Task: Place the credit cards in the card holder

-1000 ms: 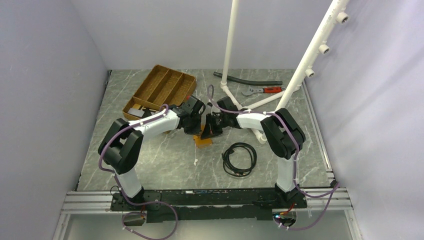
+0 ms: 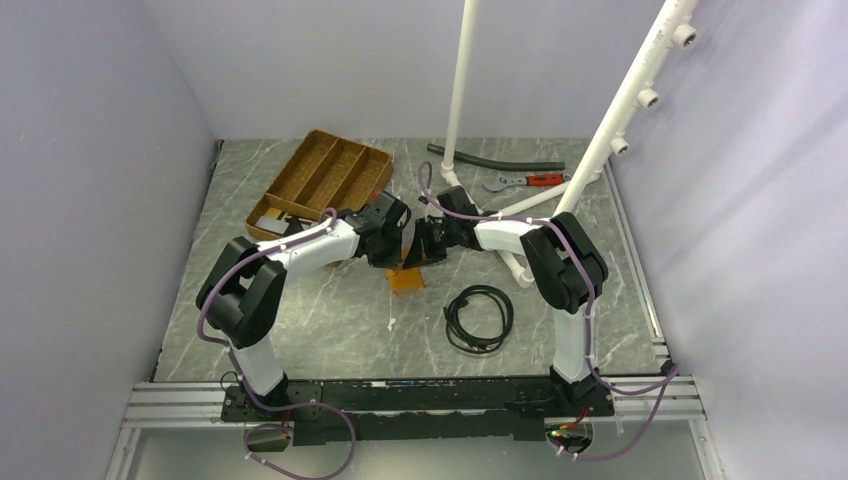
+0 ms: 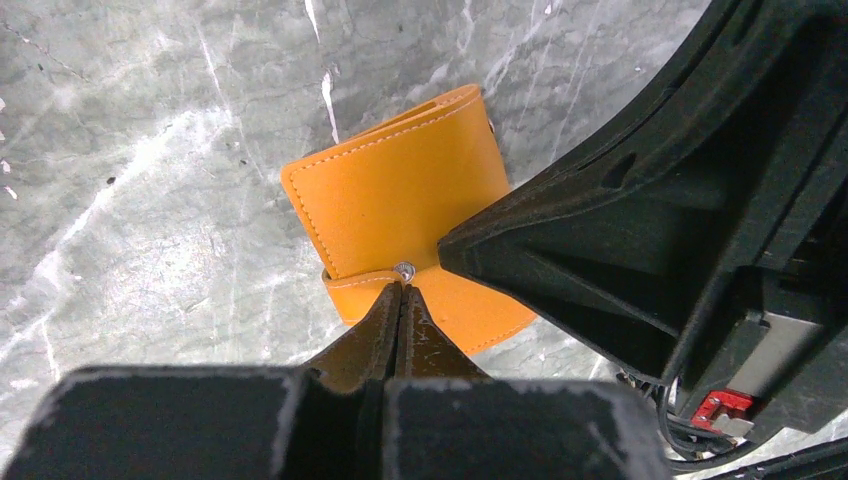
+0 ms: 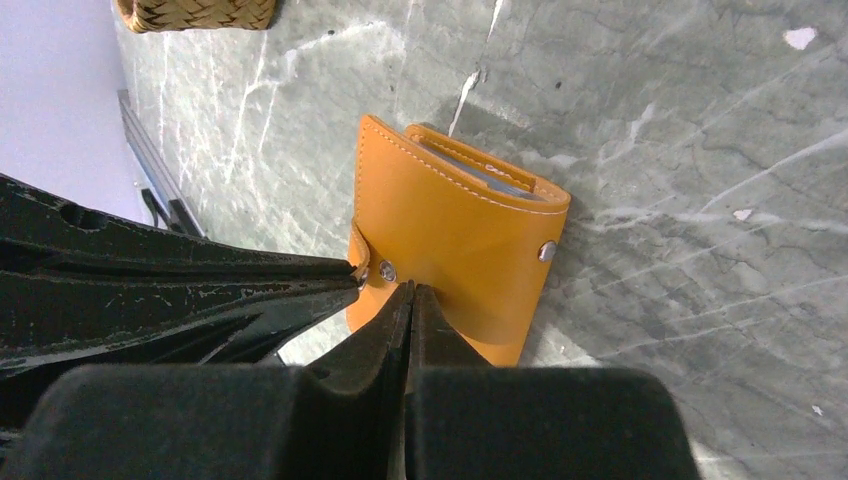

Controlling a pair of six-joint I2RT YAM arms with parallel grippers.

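The orange card holder point(image 2: 407, 281) lies folded on the marble table between both arms. Its stitched flap point(image 3: 400, 180) and a metal snap point(image 3: 404, 270) face up. A pale edge, perhaps cards point(image 4: 500, 186), shows inside its open end. My left gripper is shut with its tips at the holder's narrow strap point(image 3: 362, 283); whether the strap is pinched I cannot tell. My right gripper is shut over the holder's face, close to another snap point(image 4: 388, 271), with nothing visible between its fingers. Both grippers partly cover the holder from above.
A brown divided tray point(image 2: 330, 172) stands at the back left, with grey items point(image 2: 270, 222) in its near compartment. A coiled black cable point(image 2: 478, 318) lies to the right. White pipes point(image 2: 458, 90) and a red-handled wrench point(image 2: 545, 180) are behind. The front left table is bare.
My right gripper has shifted slightly back over the holder, and its arm has moved a little. The left arm and the holder look unmoved.
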